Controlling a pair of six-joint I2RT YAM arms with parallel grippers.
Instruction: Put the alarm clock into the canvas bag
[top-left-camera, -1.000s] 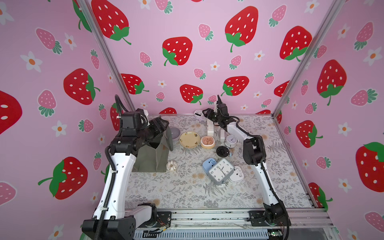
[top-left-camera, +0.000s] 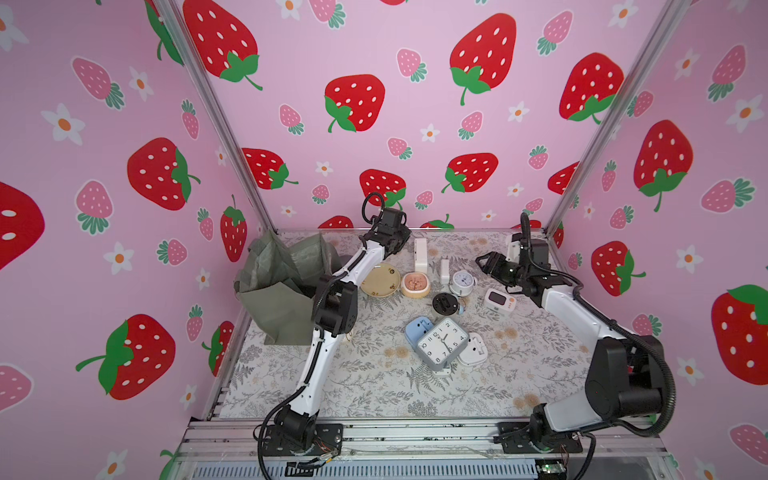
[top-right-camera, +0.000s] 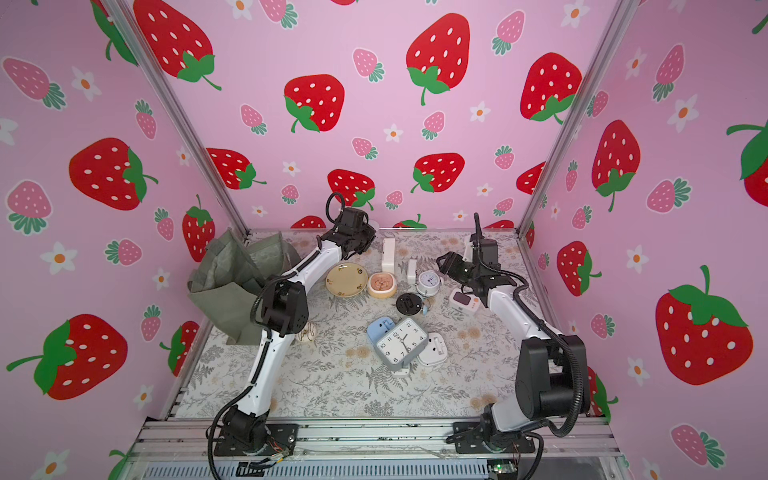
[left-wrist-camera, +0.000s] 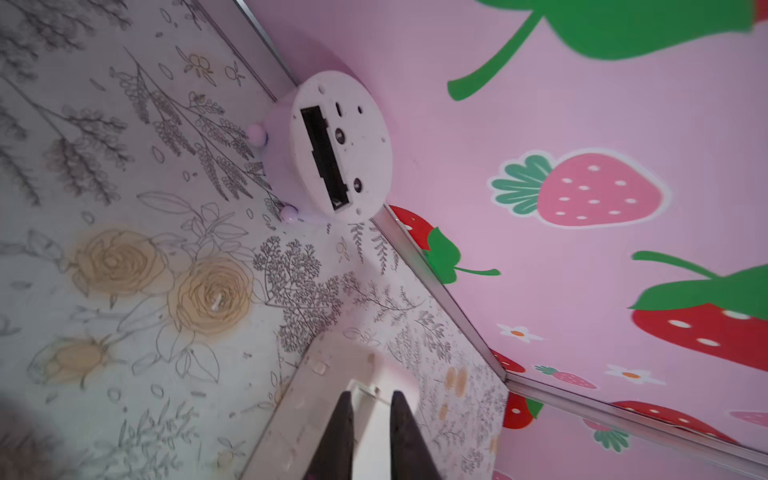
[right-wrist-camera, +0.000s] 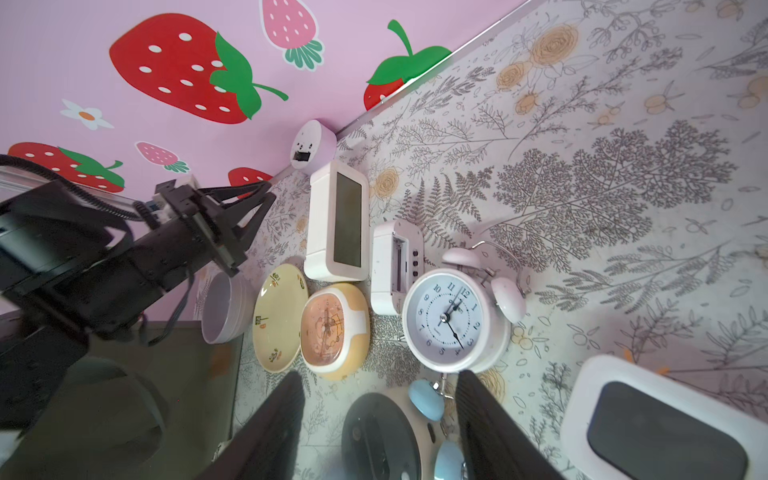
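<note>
The grey-green canvas bag (top-left-camera: 280, 312) stands at the left. Several clocks lie centre and back, among them a round twin-bell white clock (right-wrist-camera: 448, 320), a square grey clock (top-left-camera: 442, 342) and a pink cylindrical clock (left-wrist-camera: 328, 148) at the back wall. My left gripper (top-left-camera: 397, 240) is high over the back centre, near that pink clock; its dark fingertips in the left wrist view are blurred. My right gripper (top-left-camera: 492, 266) hangs over the right back, its fingers apart above the clocks, nothing between them.
A cream plate (top-left-camera: 380, 280), a white upright device (right-wrist-camera: 336, 220) and other small clocks crowd the middle. The back right and front of the table (top-left-camera: 544, 352) are otherwise clear. Patterned walls bound the space.
My left gripper has moved from over the bag to the back centre. My right arm has drawn rightward from the back centre.
</note>
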